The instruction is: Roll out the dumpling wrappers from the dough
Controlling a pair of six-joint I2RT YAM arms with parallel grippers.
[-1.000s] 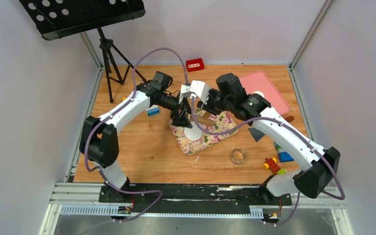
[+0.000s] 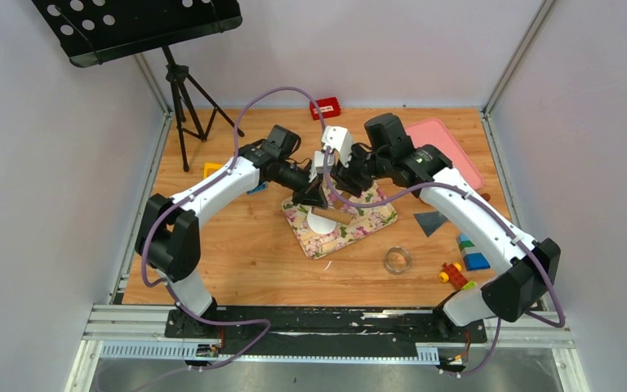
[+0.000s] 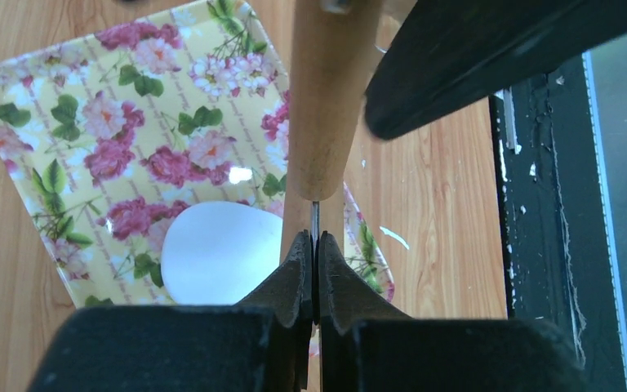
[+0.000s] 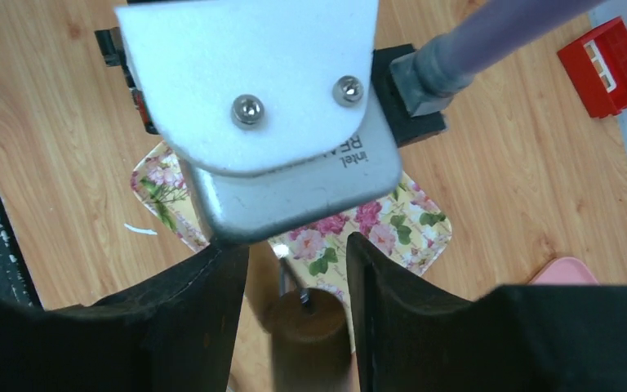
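Note:
A flat, rounded white piece, apparently dough [image 3: 216, 253] lies on the floral board [image 3: 106, 73]. The wooden rolling pin [image 3: 326, 106] hangs over the board, a thin metal rod [image 3: 316, 214] at its end. My left gripper is shut, its tips meeting at that rod; whether they pinch it I cannot tell. In the right wrist view my right gripper stands part open, one wooden end of the pin [image 4: 310, 343] between its fingers, with a gap visible beside it. From the top, both grippers hide much of the pin.
A metal ring [image 2: 397, 260] and a grey scraper [image 2: 430, 222] lie right of the board. Farther right are toy blocks [image 2: 472, 255] and a pink tray [image 2: 445, 147]. A red box [image 2: 325, 109] stands at the back. The front-left tabletop is clear.
Both grippers have shifted slightly right. The left has moved nearer the right one, over the board, and more of the wooden pin shows beneath them.

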